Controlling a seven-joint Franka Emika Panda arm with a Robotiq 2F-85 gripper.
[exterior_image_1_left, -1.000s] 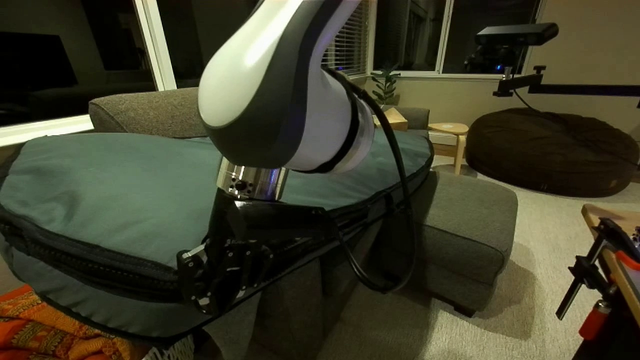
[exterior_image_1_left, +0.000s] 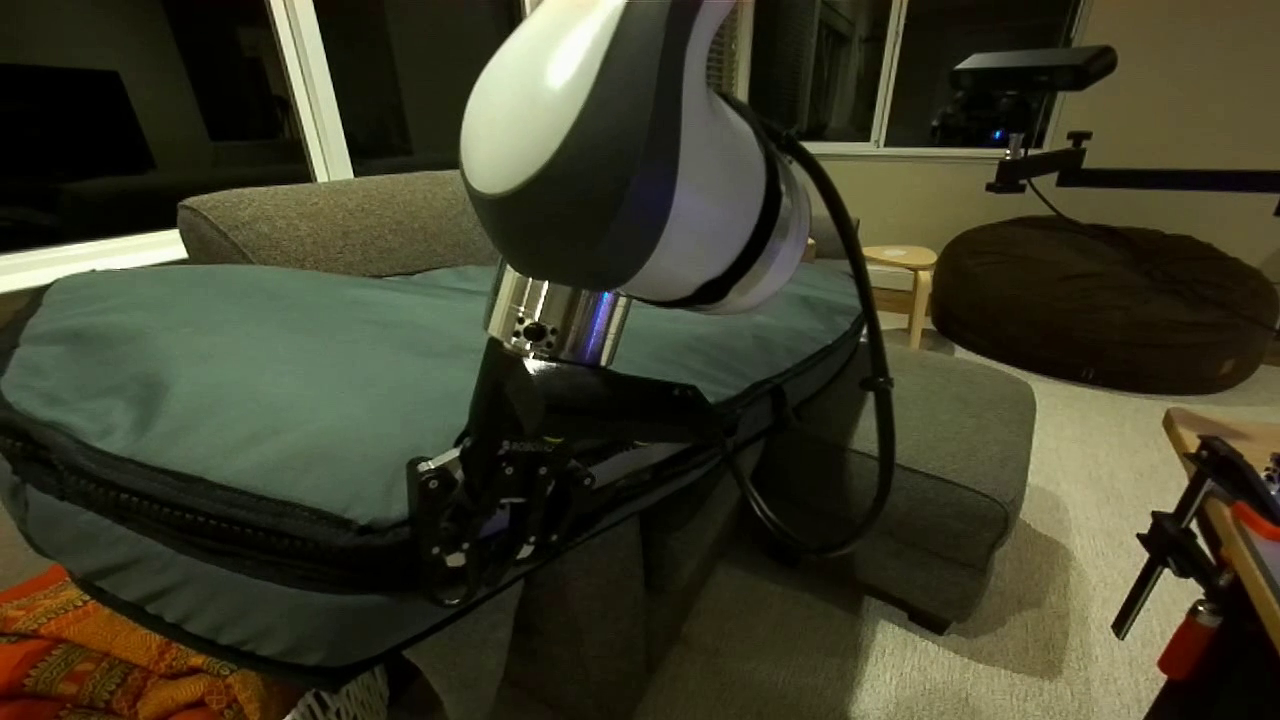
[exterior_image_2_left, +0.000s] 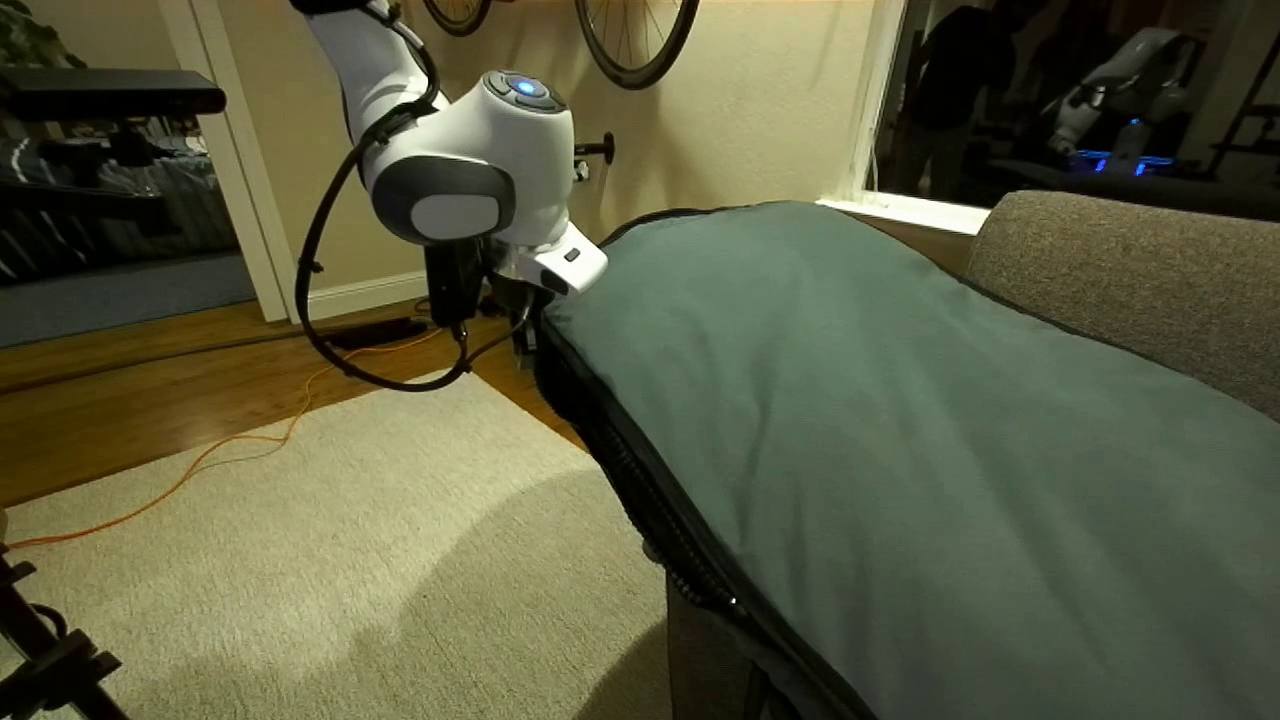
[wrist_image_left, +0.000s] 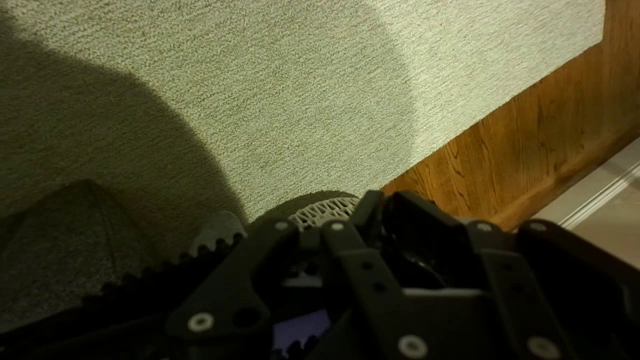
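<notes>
A large teal padded bag (exterior_image_1_left: 264, 372) lies across the couch, with a black zipper band (exterior_image_1_left: 216, 516) along its side. In exterior view 1, my gripper (exterior_image_1_left: 486, 571) points down beside that band, its dark fingers against the dark edge. Whether they touch the zipper is unclear. In the wrist view, the black fingers (wrist_image_left: 372, 207) crowd the bottom of the picture, and zipper-like teeth (wrist_image_left: 129, 279) run close to their left. No object shows clearly between them. Exterior view 2 shows the bag's top (exterior_image_2_left: 912, 444) and zipper side (exterior_image_2_left: 648, 492), while the fingers are hidden behind the bag's far end.
Orange patterned cloth (exterior_image_1_left: 132, 654) lies below the bag's near end. The grey couch section (exterior_image_1_left: 936, 444) stands to the right. Pale carpet (exterior_image_2_left: 360, 564) is open beside the bag, with an orange cord (exterior_image_2_left: 198, 462) on it. A clamp (exterior_image_1_left: 1182, 528) grips a table edge.
In exterior view 1, the arm and gripper have moved right and slightly up along the bag's side. The hanging cable shifted with them. The bag looks unchanged.
</notes>
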